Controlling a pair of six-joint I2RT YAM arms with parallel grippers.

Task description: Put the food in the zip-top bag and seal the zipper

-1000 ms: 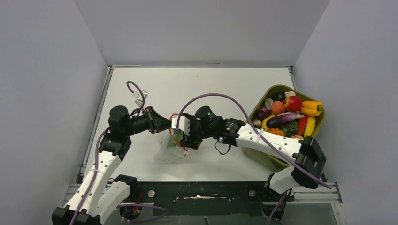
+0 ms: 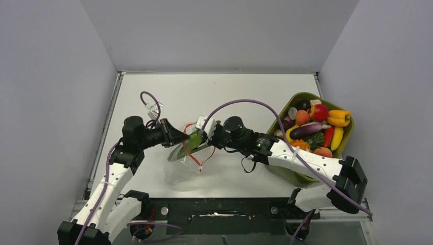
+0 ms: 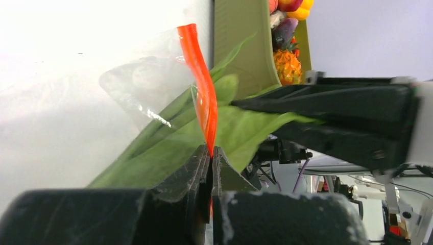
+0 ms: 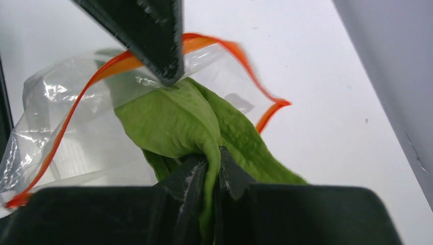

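My left gripper is shut on the orange-red rim (image 3: pixel 200 71) of the clear zip bag (image 3: pixel 145 84). In the right wrist view that rim makes a wide loop, so the bag's mouth stands open above the table. A broad green leafy vegetable (image 4: pixel 178 117) is pinched by my shut right gripper. Its leaves cross the mouth, part of them behind the clear film; how deep they reach inside is hard to tell. From the top, the right gripper (image 2: pixel 205 135) is just right of the bag's mouth, close to the left gripper (image 2: pixel 188 137).
A green bin (image 2: pixel 349 137) full of toy fruit and vegetables stands at the right, partly under my right arm. The white table (image 2: pixel 224 92) is bare behind the grippers and in front of them.
More green leaf now shows. The left gripper is nearly still.
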